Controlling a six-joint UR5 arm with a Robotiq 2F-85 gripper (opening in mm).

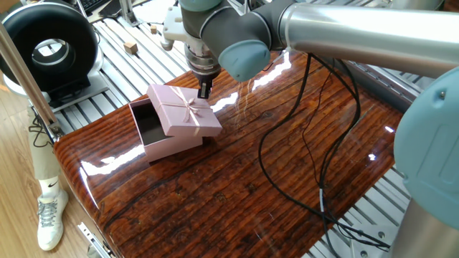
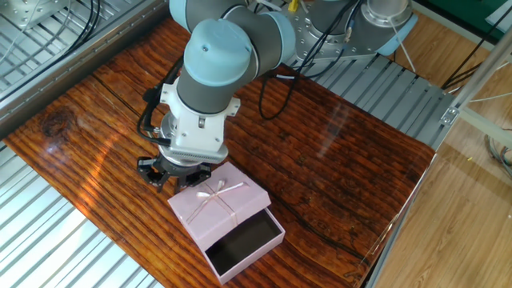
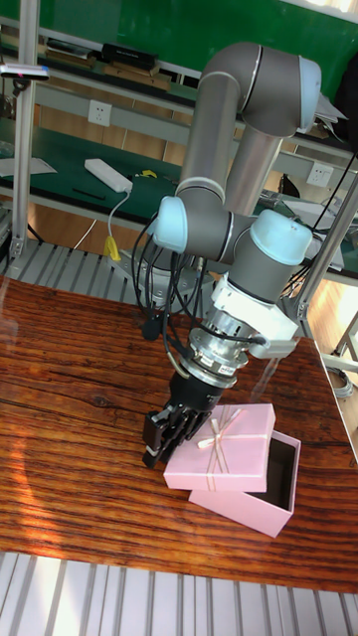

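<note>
A pink box (image 2: pixel 270 249) stands on the glossy wooden table, its dark inside partly uncovered. Its pink lid (image 1: pixel 185 115), tied with a pale ribbon bow (image 3: pixel 218 431), lies shifted across the top and overhangs one side. My gripper (image 2: pixel 171 182) points down right beside the lid's overhanging edge. In exterior view 2 its two black fingers are spread, with no object visible between them. One finger is at or very near the lid's edge; whether they touch is hard to make out. From exterior view 1, the arm hides most of the gripper.
Loose black cables (image 1: pixel 269 132) hang from the arm down over the table (image 1: pixel 237 208). Bare tabletop surrounds the box on several sides. Off the table are a black ring-shaped object (image 1: pixel 54 50) and a small wooden block (image 1: pixel 130 48).
</note>
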